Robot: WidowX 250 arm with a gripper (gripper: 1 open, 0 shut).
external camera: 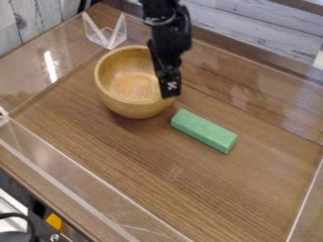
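Observation:
A yellow bowl [124,95] sits on the wooden table [151,180], left of centre and near the back. My black gripper [168,87] hangs down from the top over the bowl's right side; the dark fingers appear apart, with nothing clearly between them. A green block [203,130] lies on the table to the right and in front of the bowl.
A clear plastic object [109,32] with upright, pointed sides stands behind the bowl at the top left. The right and front parts of the table are clear. The table's edge runs along the lower left.

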